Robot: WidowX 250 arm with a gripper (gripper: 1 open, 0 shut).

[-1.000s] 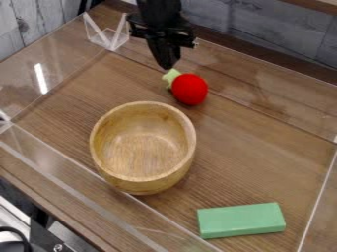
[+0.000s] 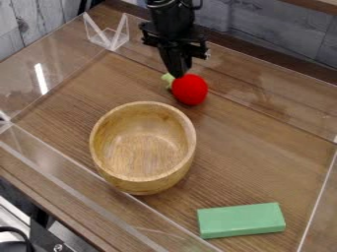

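My black gripper [image 2: 175, 62] hangs over the upper middle of the table, shut, with nothing visible between its fingers. Just below it is a red ball-shaped object [image 2: 190, 91], with a small light green piece [image 2: 170, 80] at its upper left, partly behind it. A wide tan bowl [image 2: 142, 167] stands empty in the lower middle. A green block [image 2: 239, 219] lies at the front right.
The wooden table [image 2: 270, 128] is clear on the right and along the left. Its left edge shows at the lower left, with dark items beyond it.
The arm and gripper have shifted slightly to the right over about a second. The red object, bowl and green block have not visibly moved.
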